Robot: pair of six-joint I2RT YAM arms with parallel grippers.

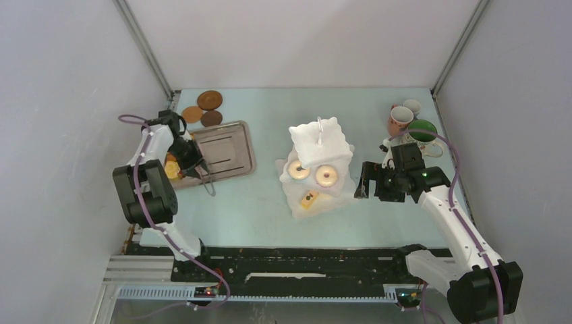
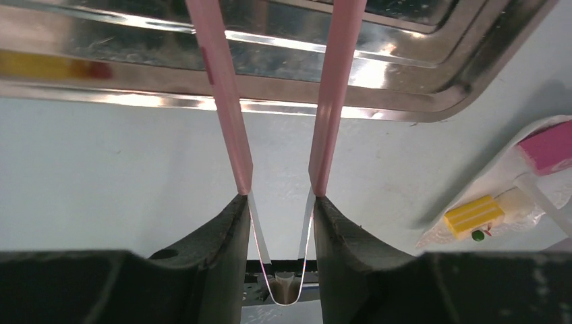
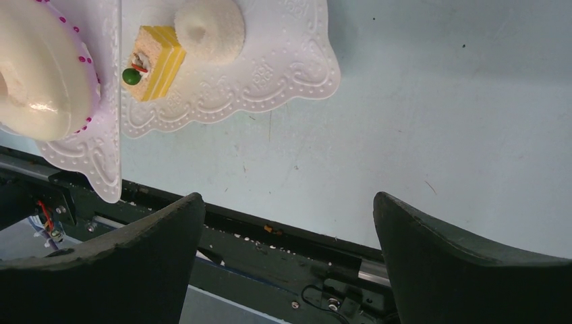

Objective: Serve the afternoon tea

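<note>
In the left wrist view my left gripper has its fingers against both arms of a pair of metal-and-pink tongs (image 2: 228,121). The tong arms stand apart, with bare table between them; their far ends run out of that view. From above, this gripper (image 1: 199,166) is over the lower left part of a silver tray (image 1: 248,145), partly covering yellow cakes (image 1: 171,169). A white tiered stand (image 1: 317,152) carries donuts (image 1: 326,176) and a small yellow cake (image 1: 309,199). My right gripper stands open and empty, right of the stand.
Brown coasters (image 1: 210,100) lie behind the tray. Several cups, including a green-lined one (image 1: 423,128), stand at the back right, close to my right arm. Between tray and stand the table (image 1: 260,209) is clear.
</note>
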